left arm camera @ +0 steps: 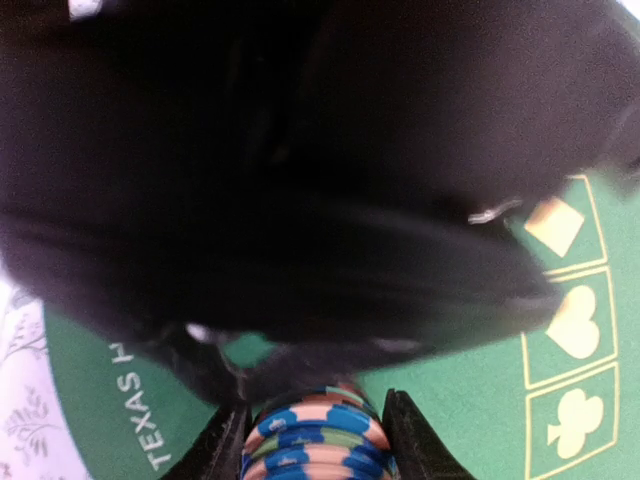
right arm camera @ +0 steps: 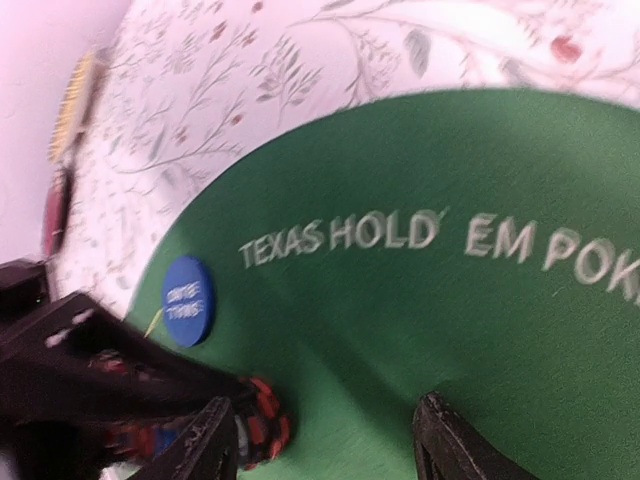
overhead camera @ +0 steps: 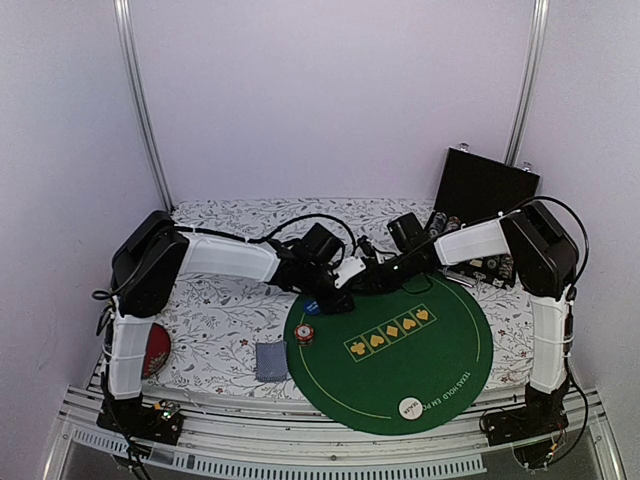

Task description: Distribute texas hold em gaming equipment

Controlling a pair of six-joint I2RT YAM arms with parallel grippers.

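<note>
My left gripper is shut on a stack of striped chips (left arm camera: 315, 445), blue, pale and orange in the left wrist view. Above the green poker mat (overhead camera: 430, 375), at its back edge, both grippers sit close together in the top view. My right gripper stands open; green mat shows between its fingers. Part of the held stack (right arm camera: 268, 425) peeks out beside its left finger. The blue small blind button (right arm camera: 187, 300) and a red chip stack (overhead camera: 304, 333) rest on the mat's left side. The white dealer button (overhead camera: 410, 408) lies near the front.
A card deck (overhead camera: 270, 361) lies beside the mat's left edge. The open black chip case (overhead camera: 487, 188) stands at the back right, behind the right arm. A red round object (overhead camera: 157, 350) is partly hidden by the left arm. Mat's middle and front are mostly clear.
</note>
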